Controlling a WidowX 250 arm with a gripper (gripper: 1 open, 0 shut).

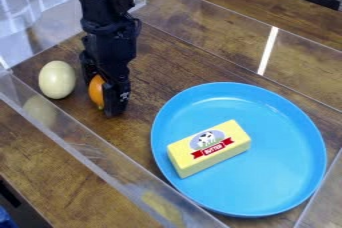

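My black gripper (pixel 107 87) is lowered at the left of the wooden surface, around an orange object (pixel 98 93) that its fingers partly hide; whether they are closed on it is unclear. A white egg-shaped object (pixel 56 79) lies just to its left. To the right, a yellow butter box (pixel 209 146) lies on a blue plate (pixel 274 177).
Clear plastic walls border the area, one running diagonally along the lower left (pixel 87 162). The wooden surface (pixel 201 42) behind the plate is clear, apart from a white strip (pixel 267 50) at the right.
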